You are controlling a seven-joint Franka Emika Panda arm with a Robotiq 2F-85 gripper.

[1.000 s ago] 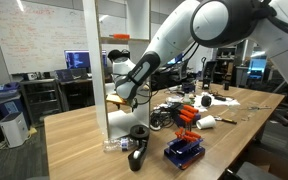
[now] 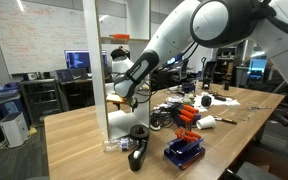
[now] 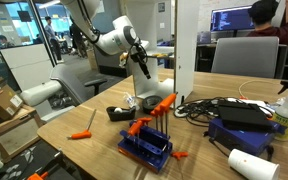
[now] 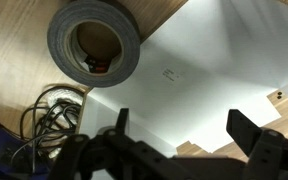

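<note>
My gripper stands open, with its two dark fingers wide apart and nothing held between them. Below it in the wrist view lies a white panel surface [image 4: 199, 75]. A black roll of tape [image 4: 122, 68] shows at the upper left of that view, beside the panel and clear of the fingers. In exterior view 1 the gripper [image 2: 125, 103] hangs beside the white shelf unit [image 2: 94, 55], above the table. Exterior view 2 shows the gripper [image 3: 146, 73] pointing down in front of the shelf's white upright [image 3: 181, 50].
A blue rack [image 3: 146, 150] with orange-handled tools stands on the table. Around it lie a white cylinder [image 3: 252, 164], a black case [image 3: 242, 115] and an orange screwdriver [image 3: 82, 134]. A dark cable bundle [image 4: 52, 118] lies near the tape. Table space at the left [image 2: 72, 140] is clear.
The arm and gripper have stayed still near the shelf. Objects on the table look unmoved.
</note>
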